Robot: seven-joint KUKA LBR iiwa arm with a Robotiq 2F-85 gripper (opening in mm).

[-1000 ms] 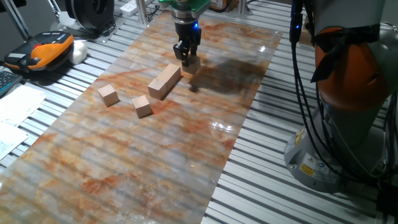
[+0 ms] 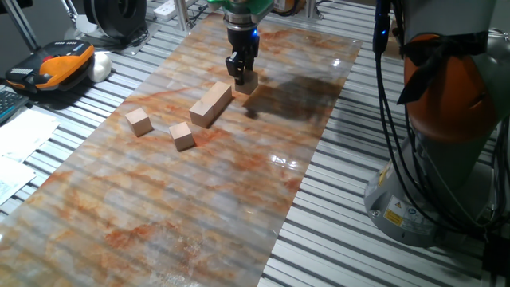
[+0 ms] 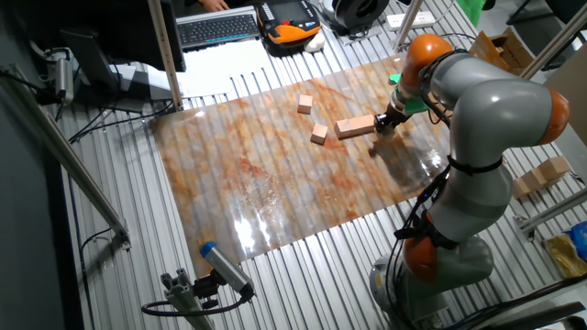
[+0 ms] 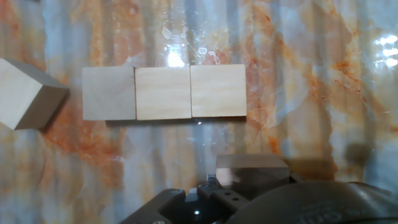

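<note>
My gripper (image 2: 240,78) is shut on a small wooden block (image 2: 248,83), low above the marbled sheet at its far end. In the wrist view the held block (image 4: 252,170) looks larger than the others, and dark gripper parts hide its lower side. Close by lies a row of three wooden blocks (image 4: 163,93), end to end and touching; it reads as one long bar (image 2: 211,104) from outside. Two loose blocks lie apart from the row: one nearer block (image 2: 182,136) and one block farther left (image 2: 139,122). Exterior view 2 shows the gripper (image 3: 383,126) just beyond the row's right end.
The marbled sheet (image 2: 199,215) has wide free room toward the near end. An orange-and-black device (image 2: 60,68) stands off the sheet at the left, with papers (image 2: 24,147) nearby. More wooden blocks (image 3: 541,177) sit off the sheet behind the arm.
My gripper and the block with it have shifted very slightly to the right in exterior view 1. The row and the two loose blocks have stayed in place.
</note>
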